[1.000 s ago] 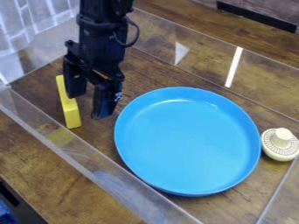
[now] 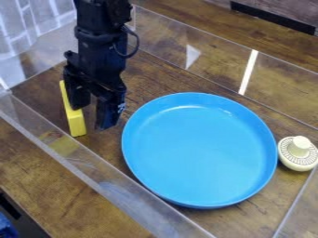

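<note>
A black robot arm hangs from the top of the camera view, with my gripper (image 2: 93, 104) low over the dark wooden surface. Beside and partly behind it, on the left, a yellow bar-like object (image 2: 73, 121) lies on the wood, its upper part close to the gripper's left finger. The gripper's fingers look apart, but whether anything is between them is hard to tell against the dark wood. A large blue plate (image 2: 199, 149) lies to the right of the gripper.
A white, round ribbed object (image 2: 297, 155) sits at the right edge. Clear plastic walls run along the left. The wood behind the plate is mostly clear, with a white strip (image 2: 246, 70) of light showing on the clear plastic wall there.
The arm and gripper have shifted slightly to the left and changed posture a little. The plate and the yellow object look unmoved.
</note>
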